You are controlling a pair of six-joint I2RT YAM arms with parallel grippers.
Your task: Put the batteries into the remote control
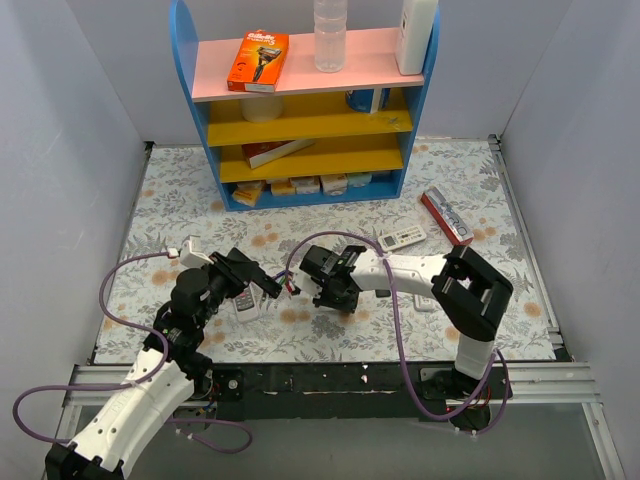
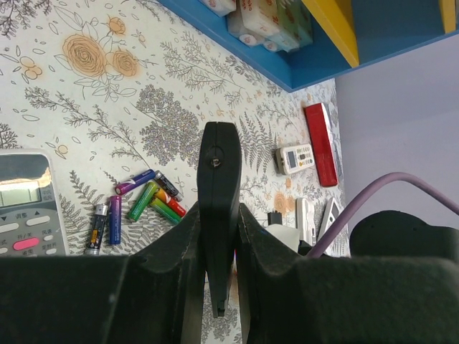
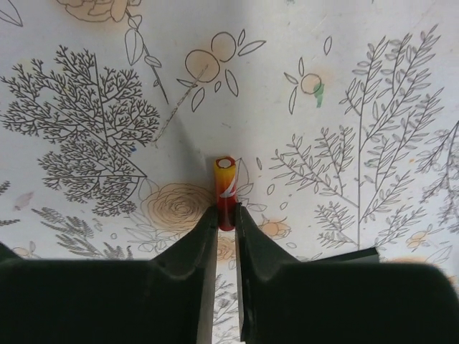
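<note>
My left gripper is shut on the black remote control point(image 2: 217, 183), which shows edge-on in the left wrist view. From above, the remote point(image 1: 262, 280) slants toward the middle of the table. In the right wrist view, a slim red and yellow battery point(image 3: 226, 188) sits between the tips of my right gripper, whose fingers are close against both its sides. Right of the remote, the right hand point(image 1: 335, 285) hides its own fingertips in the top view. Several loose batteries point(image 2: 154, 197), purple, green, red and black, lie on the table.
A grey calculator point(image 2: 27, 204) lies left of the loose batteries. White remotes point(image 1: 402, 238), a small dark piece point(image 1: 383, 293) and a red box point(image 1: 447, 216) occupy the right side. At the back stands the blue shelf point(image 1: 300, 198). Purple cables arch over both arms.
</note>
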